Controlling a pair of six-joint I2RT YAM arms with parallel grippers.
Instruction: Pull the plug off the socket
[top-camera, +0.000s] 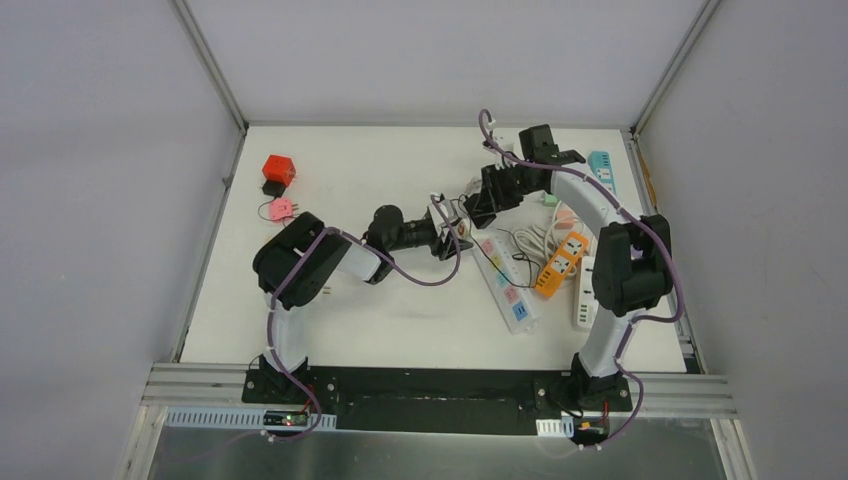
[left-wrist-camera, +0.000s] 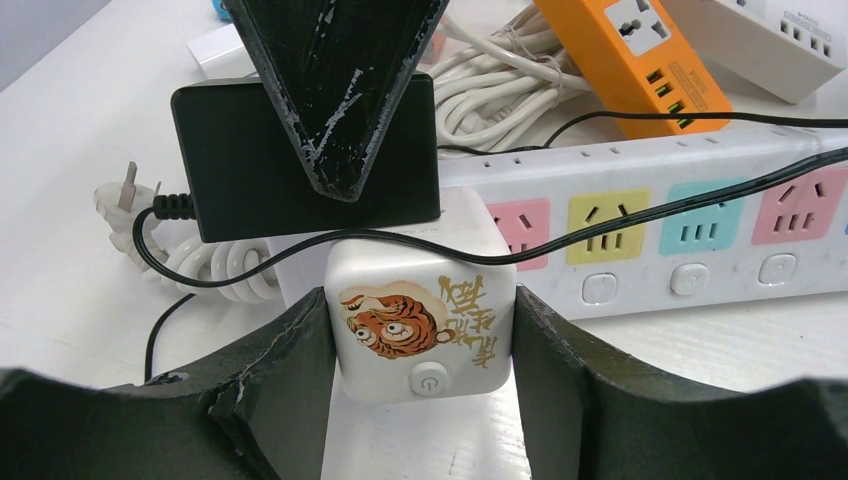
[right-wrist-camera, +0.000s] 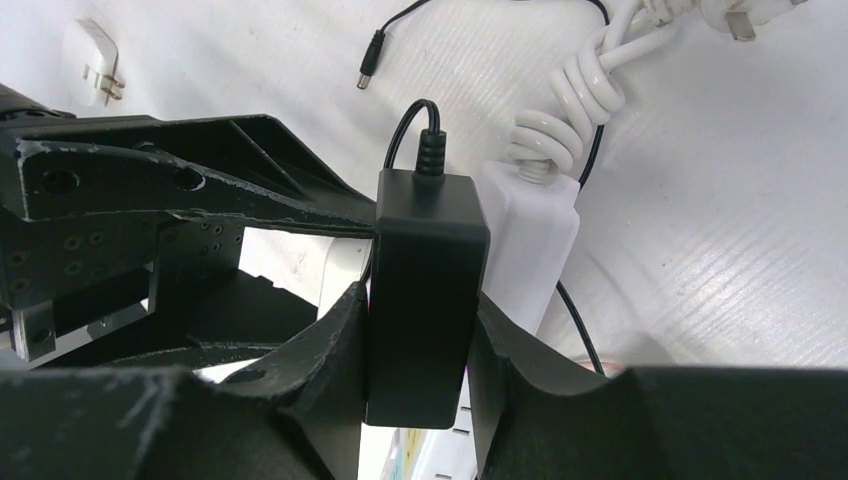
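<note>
In the left wrist view, my left gripper is shut on a white cube socket with a tiger print. Just behind and above it, a black power adapter carries a trailing cable. My right gripper is shut on that black adapter, seen end-on in the right wrist view, with its cable leaving the top. Whether its prongs are still in the cube cannot be told. In the top view both grippers meet near the middle right of the table.
A colourful white power strip lies below the grippers. An orange strip, white strip and coiled cables crowd the right. A red block and pink plug lie at left. The front middle is clear.
</note>
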